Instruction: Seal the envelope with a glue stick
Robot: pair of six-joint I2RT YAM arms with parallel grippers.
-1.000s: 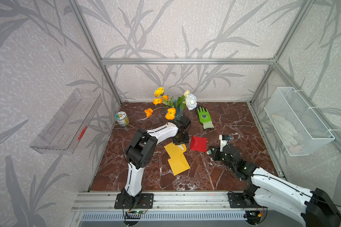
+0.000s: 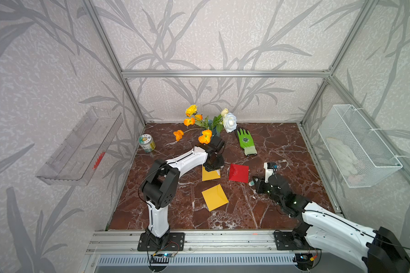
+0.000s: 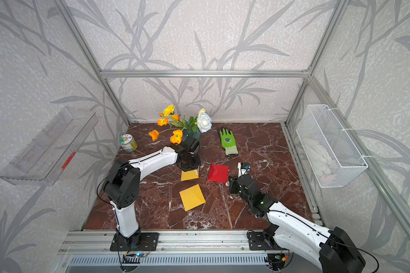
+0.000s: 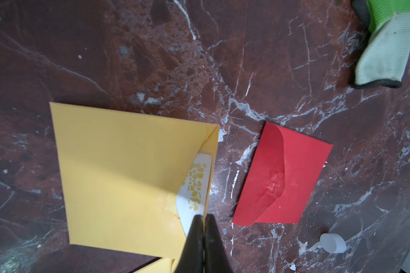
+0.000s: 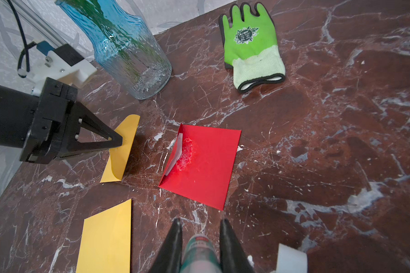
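A yellow envelope with a pale insert showing along its right edge lies under my left gripper, which is shut on that edge, pinched between its fingertips and lifted a little off the table. A second yellow envelope lies nearer the front. A red envelope lies to the right, its flap partly raised. My right gripper, low at the right of the envelopes, is shut on the glue stick, held between its fingertips. A small white cap-like piece lies on the table beside it.
A vase of flowers stands behind the left gripper, with a green glove to its right. A tin stands at the back left. Baskets hang on both side walls. The table's right rear is clear.
My left gripper has moved left and back, and the upper yellow envelope has shifted back, away from the lower one. The right arm looks unchanged.
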